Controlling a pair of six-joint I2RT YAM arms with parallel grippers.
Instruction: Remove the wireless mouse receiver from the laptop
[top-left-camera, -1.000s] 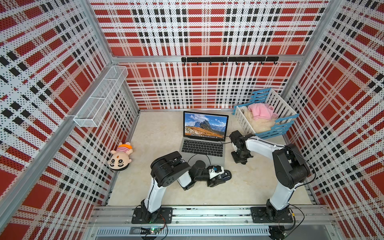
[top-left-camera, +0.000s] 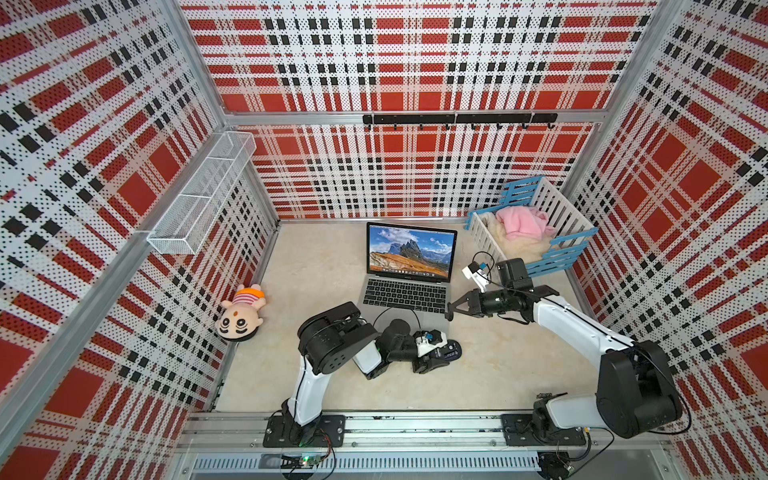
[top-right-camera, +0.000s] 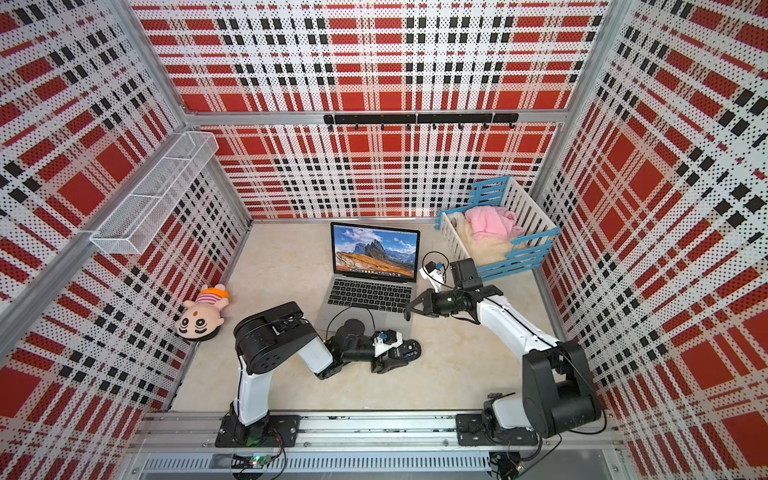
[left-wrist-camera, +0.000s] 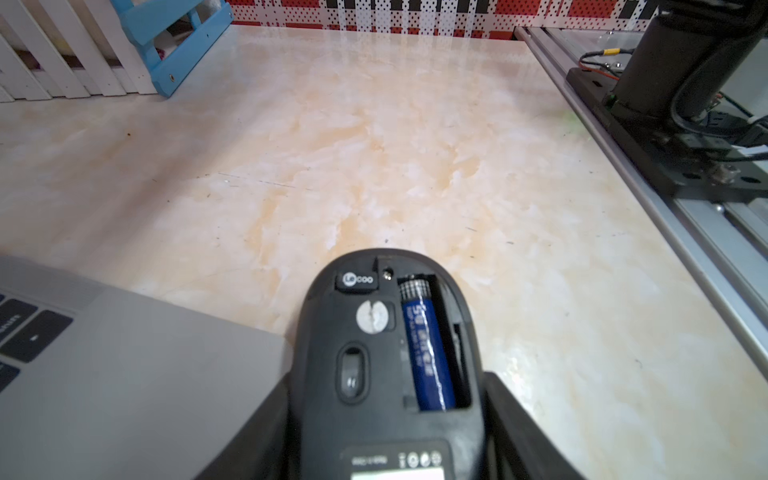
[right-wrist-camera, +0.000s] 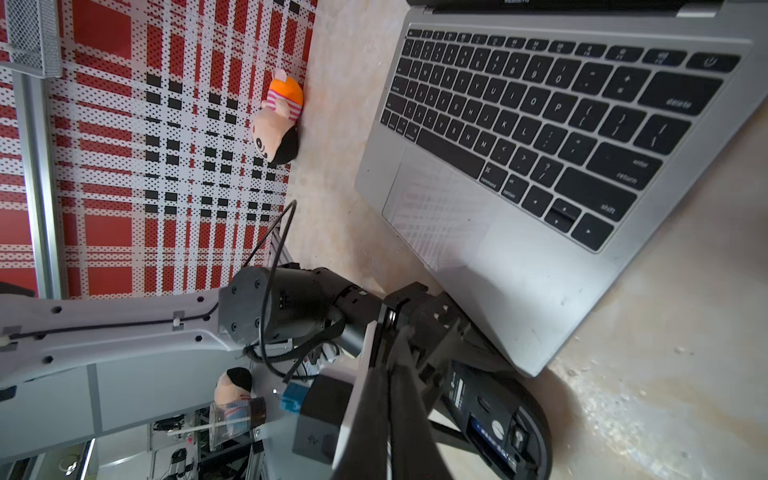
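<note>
An open laptop (top-left-camera: 409, 249) stands mid-table. My left gripper (top-left-camera: 436, 356) is shut on a black mouse (left-wrist-camera: 368, 432), held underside up by the laptop's front right corner, its battery bay open with a blue battery (left-wrist-camera: 428, 344) in it. A small black piece marked Lecoo (left-wrist-camera: 357, 281) sits in the mouse's upper left, probably the receiver. My right gripper, shut with nothing seen between its fingers, hovers at the laptop's right edge, above the mouse. I cannot make out a receiver plugged into the laptop.
A blue and white crate (top-left-camera: 560, 256) with soft cloths stands at the back right. A plush doll (top-left-camera: 238, 316) lies at the left wall, below a wire shelf (top-left-camera: 192, 200). Bare table shows left of and behind the laptop.
My right arm has swung round, its gripper turning and shifting left toward the laptop's right edge. The left gripper and mouse are nearly still.
</note>
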